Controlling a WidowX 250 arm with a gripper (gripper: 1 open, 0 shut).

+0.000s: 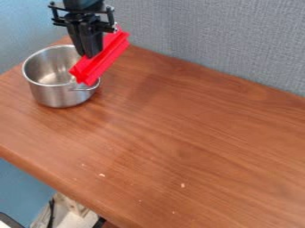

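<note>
A long, bright red bar-shaped object (103, 59) hangs tilted over the right part of a steel pot (53, 89), its lower end near the pot's rim and handle. The black gripper (89, 49) at the top left is shut on the red object, whose upper end sticks out to the right of the fingers. The pot stands at the left edge of the table, partly hidden behind the red object.
The wooden table (191, 142) is clear across the middle and right. A grey textured wall (215, 40) stands along the back. The table's front-left edge runs diagonally, with light blocks and a cable below it.
</note>
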